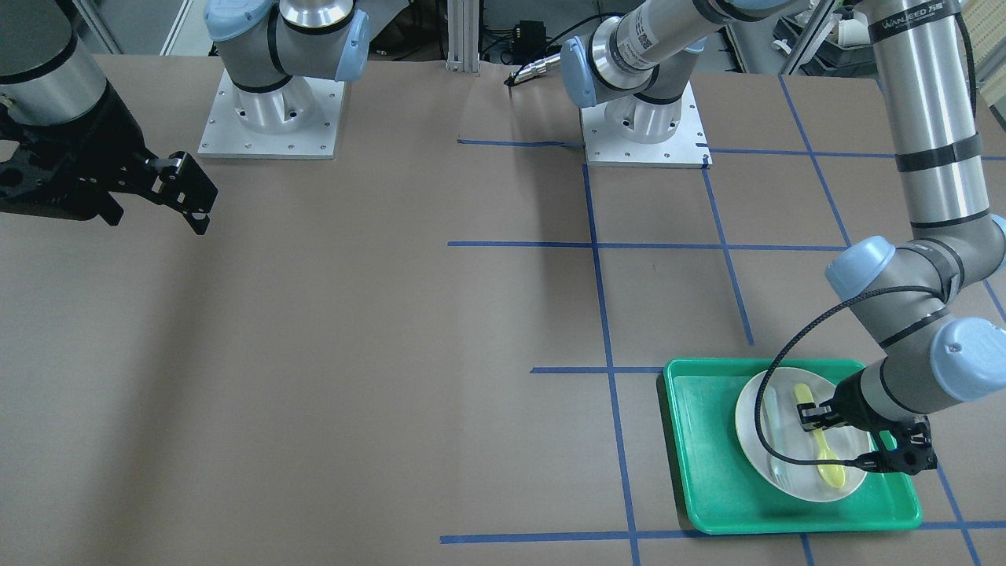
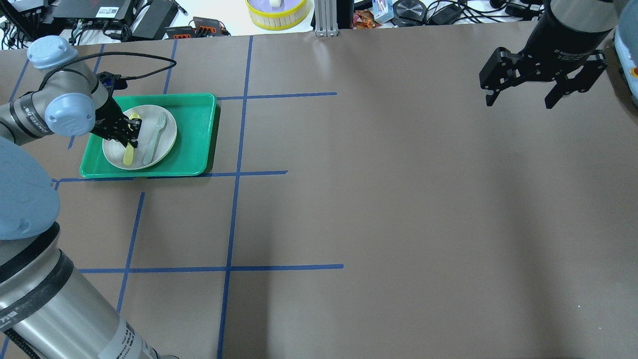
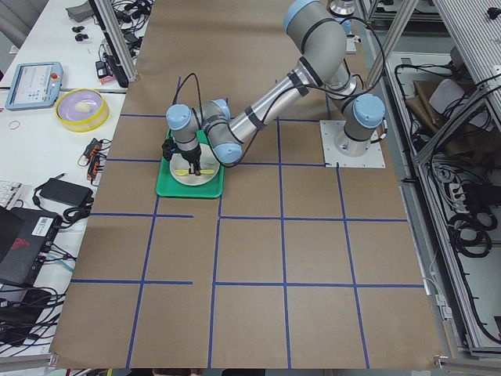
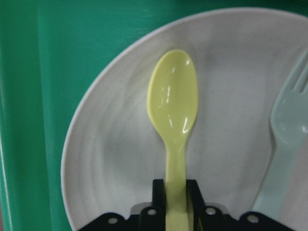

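A white plate (image 2: 117,152) sits in a green tray (image 1: 698,443) on the taped table. On the plate lie a yellow spoon (image 4: 172,96) and a pale blue fork (image 4: 288,125), side by side. My gripper is down at the plate, its black fingers closed on either side of the spoon's handle, which runs between them. In the front view the spoon's bowl (image 1: 831,475) shows beyond the gripper; part of the handle is hidden by it.
Another black gripper (image 2: 538,78) hangs idle across the table, and further arm bases stand at the back in the front view. The table between is bare. A side bench (image 3: 94,149) with cables and devices borders the table.
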